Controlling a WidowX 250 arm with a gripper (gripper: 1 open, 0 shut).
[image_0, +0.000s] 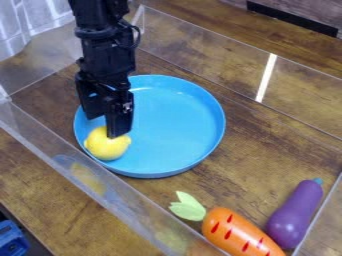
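Observation:
My black gripper (104, 118) reaches down from the top left over a blue round plate (181, 130), its fingers open and low, just above a yellow rounded toy (106, 147) at the plate's left front. The dark gripper partly hides the top of the yellow toy; whether they touch I cannot tell.
A carrot toy (238, 233) with pale leaves and a purple eggplant toy (295, 214) lie at the front right. Clear plastic walls border the wooden surface. A blue object (8, 240) is at the lower left edge. The wood right of the plate is clear.

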